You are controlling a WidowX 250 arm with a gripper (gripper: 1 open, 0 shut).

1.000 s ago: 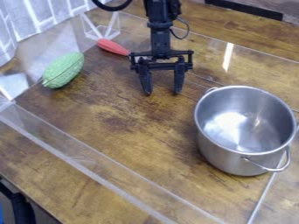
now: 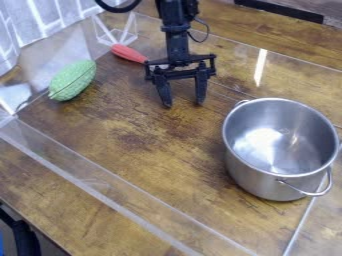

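My black gripper [image 2: 181, 90] hangs over the wooden table at the upper middle, its fingers pointing down close to the tabletop. The two finger sets stand apart, and I see nothing clearly held between them. A red-handled tool [image 2: 127, 53] lies just behind it to the left. A green oblong object [image 2: 72, 79] sits at the left. A large steel pot [image 2: 278, 148] stands at the right.
Clear plastic edges [image 2: 120, 185] run along the lower left and the sides. A white item [image 2: 14, 97] lies at the far left. The middle and lower middle of the wooden surface [image 2: 147, 145] are bare.
My gripper has shifted very slightly over the last second. The pot, the green object and the red-handled tool have not moved.
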